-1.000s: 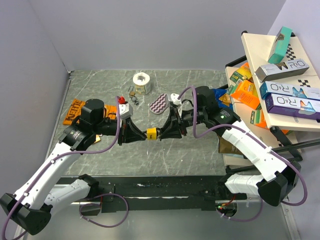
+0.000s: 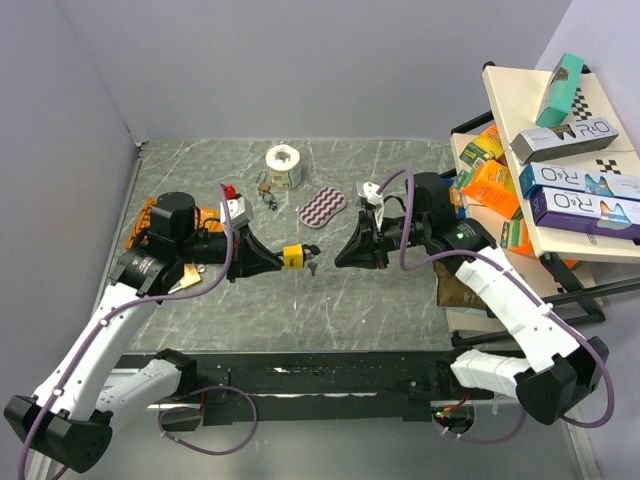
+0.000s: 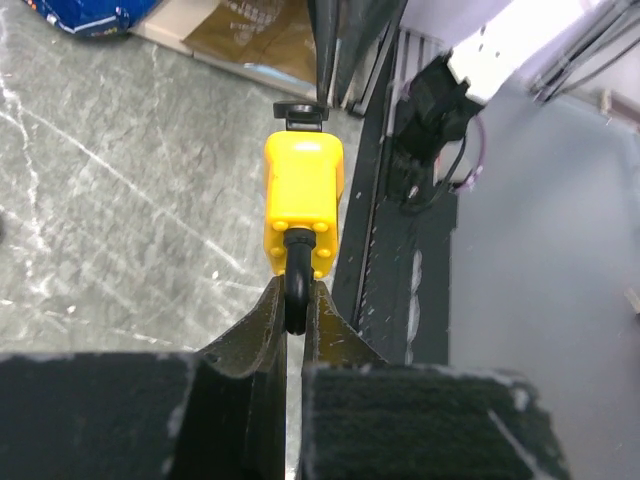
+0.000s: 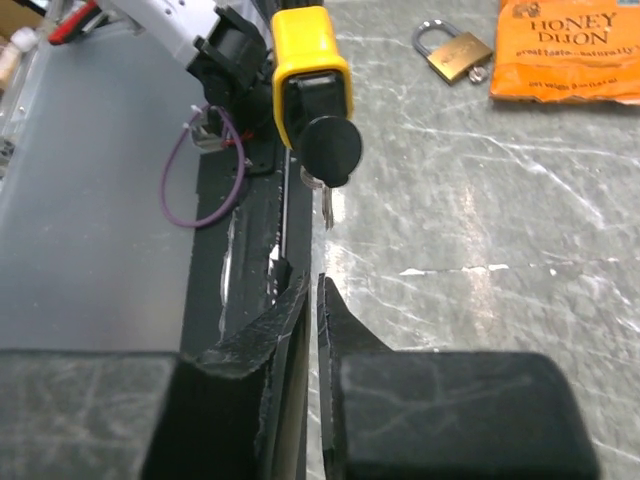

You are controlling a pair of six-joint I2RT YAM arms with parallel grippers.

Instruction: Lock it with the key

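A yellow padlock (image 2: 293, 256) is held above the table in my left gripper, which is shut on its black shackle (image 3: 298, 255). The black head of a key (image 4: 331, 151) stands at the padlock's far end, its blade hidden. From it hang a ring and another key (image 4: 327, 207). My right gripper (image 2: 338, 262) is to the right of the key, clear of it. In the right wrist view a narrow gap shows between its fingers, with nothing in it.
A brass padlock (image 4: 460, 57) lies on the table beside an orange packet (image 4: 570, 50). Farther back are a tape roll (image 2: 284, 166) and a striped pink oval (image 2: 322, 207). A shelf (image 2: 510, 100) with boxes stands at the right. The front of the table is clear.
My right gripper has come away from the key and moved right. The padlock, with the key at its end, has shifted slightly left and back with my left gripper.
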